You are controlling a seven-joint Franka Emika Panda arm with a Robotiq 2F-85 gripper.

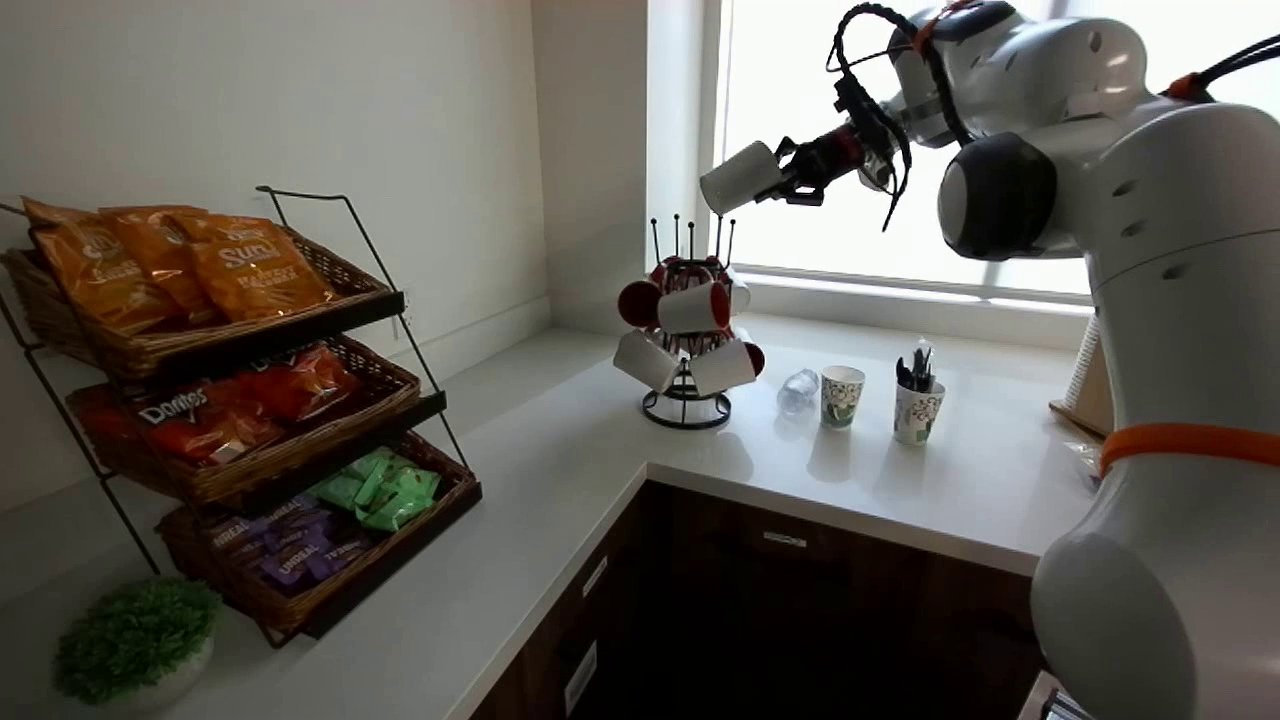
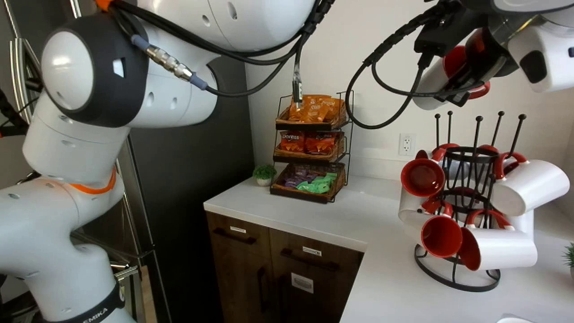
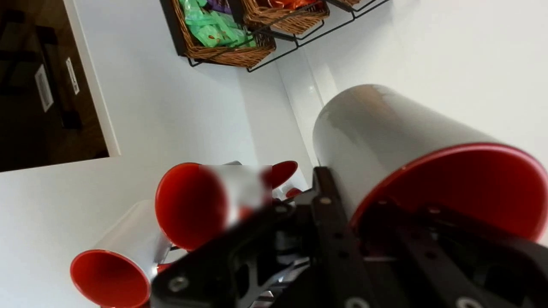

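Observation:
A white mug with a red inside hangs tilted in the air, and my gripper is shut on it. In the wrist view the mug lies along the fingers with its red mouth toward the camera; its handle is hidden there. In exterior view 2 the mug is partly behind the gripper, some red handle showing. Below it, apart from it, stands a black wire mug rack with upright ball-tipped prongs. Several white-and-red mugs hang around the rack by their handles.
On the counter right of the rack are a clear cup, a patterned paper cup and a cup of black cutlery. A tiered snack rack and a plant stand at the left. Counter between the racks is clear.

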